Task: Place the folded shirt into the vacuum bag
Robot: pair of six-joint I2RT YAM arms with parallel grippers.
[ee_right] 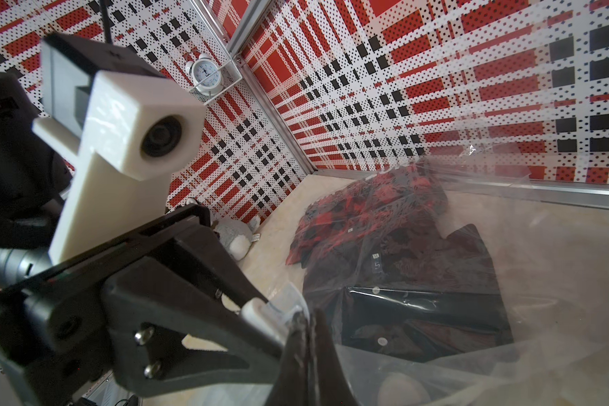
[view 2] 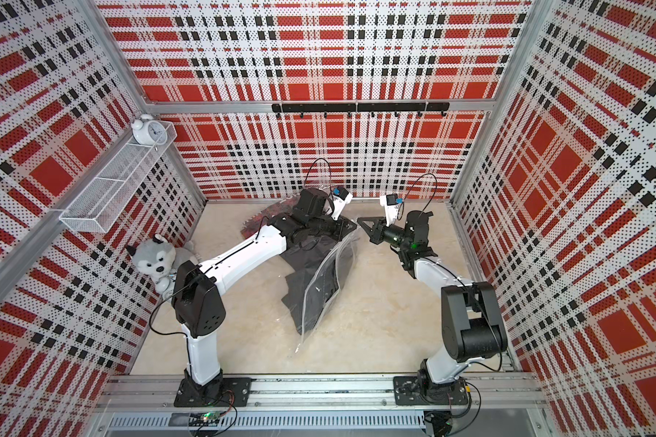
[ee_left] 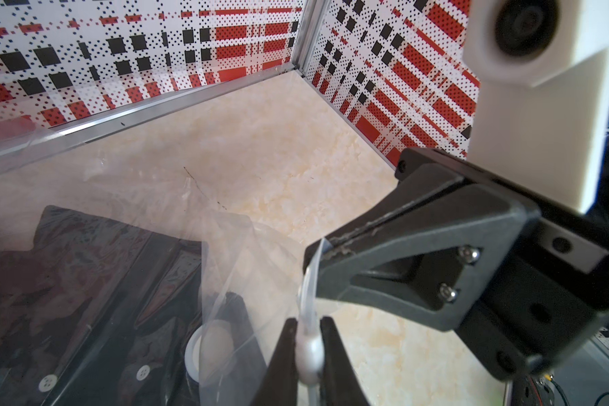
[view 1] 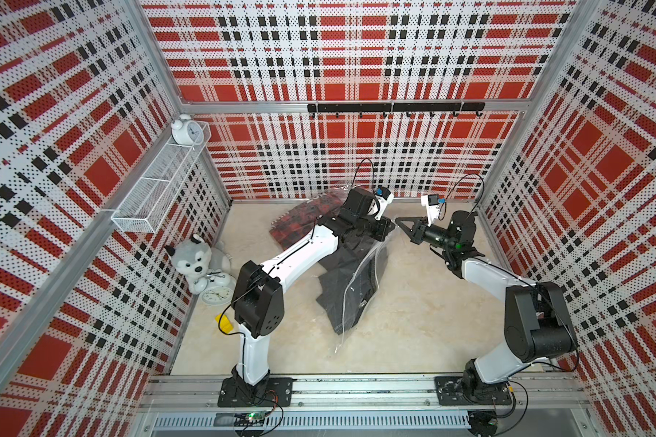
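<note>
A clear vacuum bag [view 1: 357,280] shows dark grey cloth [view 1: 335,287] through its film in the middle of the table. Red and black plaid cloth [ee_right: 365,203] lies behind it, also seen through film. Whether each cloth is inside the bag or under it, I cannot tell. My left gripper is shut on a white piece at the bag's edge, probably its slider [ee_right: 264,318]. Close on its right, my right gripper is shut, with the bag's thin film edge at its fingertips. The raised edge runs down toward the table's front.
A grey plush dog [view 1: 193,262] and a clock [view 1: 217,293] stand at the left, near a yellow piece [view 1: 224,322]. A wire basket [view 1: 160,182] hangs on the left wall. The table's right front is clear.
</note>
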